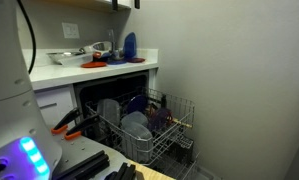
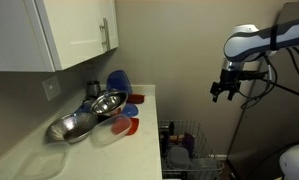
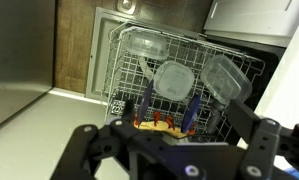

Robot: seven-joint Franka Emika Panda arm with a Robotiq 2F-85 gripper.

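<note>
My gripper (image 2: 224, 97) hangs in the air above the dishwasher, its fingers apart and nothing seen between them. Below it, the pulled-out dish rack (image 2: 204, 152) holds several items. From the wrist view, clear plastic containers lie in the rack, among them one round tub (image 3: 174, 80), one tub near the far edge (image 3: 147, 43) and a larger one (image 3: 225, 78) at the right. Dark blue plates or lids, standing upright (image 3: 190, 114), and red-and-yellow pieces (image 3: 161, 126) sit nearer the gripper.
On the white counter (image 2: 134, 155) stand metal bowls (image 2: 72, 126), a colander (image 2: 110, 102), a clear container (image 2: 110, 131), red items and blue dishes (image 2: 119, 82). Upper cabinets (image 2: 77, 30) overhang it. A bare wall (image 1: 229, 80) lies beyond the rack.
</note>
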